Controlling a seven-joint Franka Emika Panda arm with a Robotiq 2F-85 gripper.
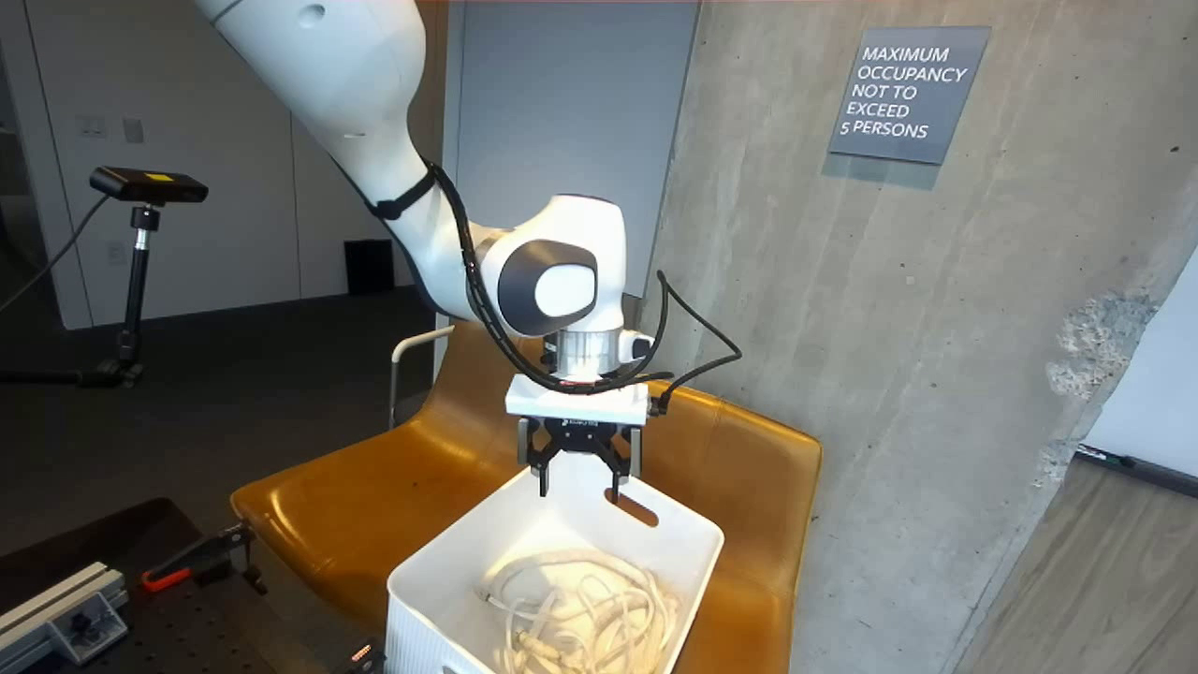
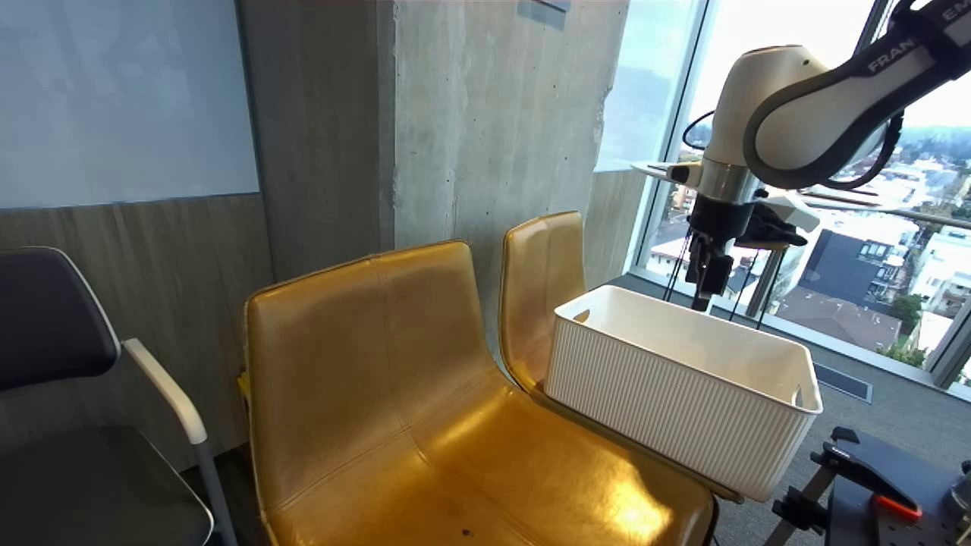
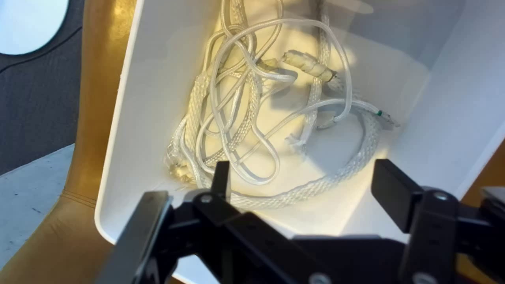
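Inside a white ribbed bin [image 2: 674, 405], a tangle of white cords and braided rope [image 1: 590, 612] lies on the floor of the bin. Taped and frayed ends show among the loops in the wrist view, where a thin white cord [image 3: 272, 163] curls near the middle. My gripper [image 1: 579, 490] points down over the bin's far end, its fingers spread wide. Nothing shows between the fingertips in the wrist view; the cords [image 3: 246, 94] lie below and beyond them. From the second exterior view the bin wall hides the cords.
The bin rests on a tan leather chair [image 1: 348, 483], with a concrete wall [image 1: 932, 371] behind. A second tan chair [image 2: 364, 364] stands beside it. At the lower left is a dark table with a clamp [image 1: 202, 556]. A camera on a stand [image 1: 146, 185] is farther left.
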